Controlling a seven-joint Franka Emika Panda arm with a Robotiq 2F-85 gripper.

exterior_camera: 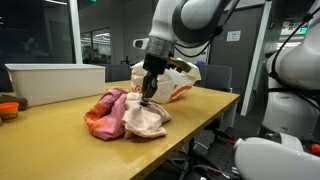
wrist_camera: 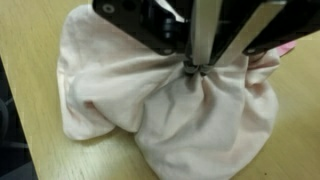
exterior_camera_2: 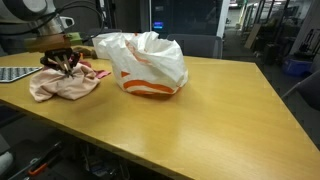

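A pale pink cloth (wrist_camera: pixel 190 125) lies in folds on the table, and my gripper is shut on a pinched, gathered bit of it. From the side, the gripper (exterior_camera: pixel 148 98) points down into the top of the cloth (exterior_camera: pixel 147 121). Beside that cloth, to its left in exterior view 1, lies a darker pink cloth (exterior_camera: pixel 104 117) with an orange patch. In exterior view 2 the pale cloth (exterior_camera_2: pixel 62 85) is bunched near the table's left end below the gripper (exterior_camera_2: pixel 66 66).
A white bag with orange print (exterior_camera_2: pixel 150 65) stands on the table beside the cloths. A white box (exterior_camera: pixel 55 84) is at the far left, with a small orange-lidded tub (exterior_camera: pixel 8 110) near it. The wooden table (exterior_camera_2: pixel 230 110) is bare beyond the bag.
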